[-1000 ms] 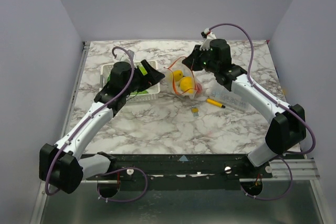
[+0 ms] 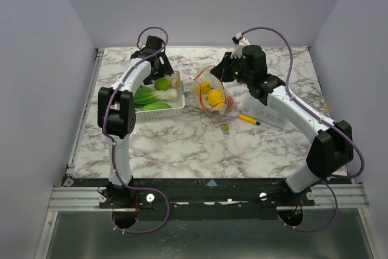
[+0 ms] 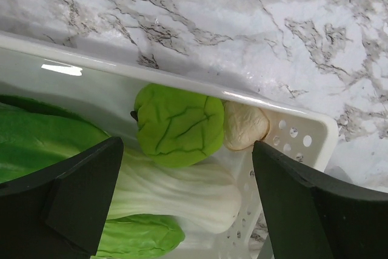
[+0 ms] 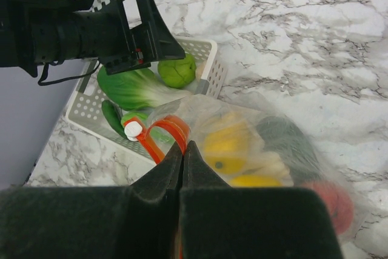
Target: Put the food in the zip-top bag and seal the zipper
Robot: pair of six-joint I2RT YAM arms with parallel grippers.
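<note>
My left gripper [image 2: 159,68] stands open above the back of the white basket [image 2: 159,112], over a green round vegetable [image 3: 179,124] and a pale mushroom-like piece [image 3: 245,125]. Bok choy [image 3: 182,192] and other greens lie in it too. My right gripper [image 2: 223,72] is shut on the rim of the clear zip bag [image 4: 267,144], whose orange zipper edge [image 4: 176,124] passes between the fingertips. Inside the bag are yellow items [image 2: 214,97] and a red item [image 4: 327,204].
A yellow marker-like tool [image 2: 248,118] and clear bags [image 2: 270,113] lie right of the filled bag. A small tab [image 2: 225,128] lies in front of it. The front middle of the marble table is clear.
My left gripper has moved from near the bag leftward and back, to above the basket's far end. The right arm and the bag are unchanged.
</note>
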